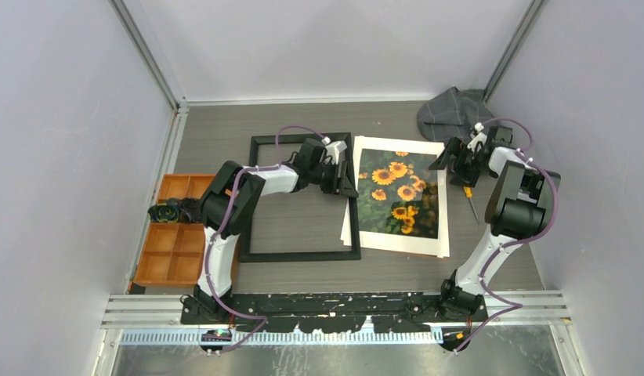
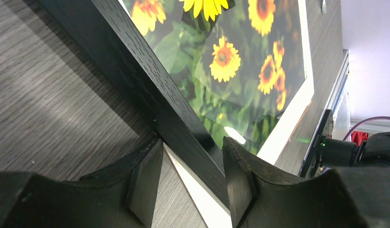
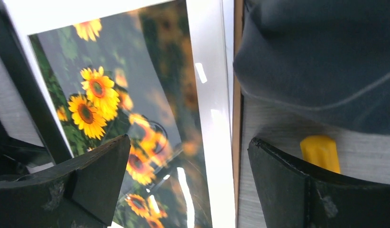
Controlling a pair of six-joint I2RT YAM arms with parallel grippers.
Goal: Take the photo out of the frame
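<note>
The empty black frame (image 1: 298,255) lies flat at center-left. Right of it lies the sunflower photo (image 1: 397,196) on white sheets, with a glossy cover and a thin brown edge (image 3: 236,180) on its right. My left gripper (image 1: 341,188) is at the frame's right bar (image 2: 150,95), fingers apart on either side of it; whether they touch it is unclear. My right gripper stands open over the photo's right edge, nothing held between its fingers.
A grey cloth (image 1: 448,113) lies at the back right, near the right gripper. A yellow-handled screwdriver (image 1: 468,193) lies right of the photo. An orange compartment tray (image 1: 150,266) is at the left.
</note>
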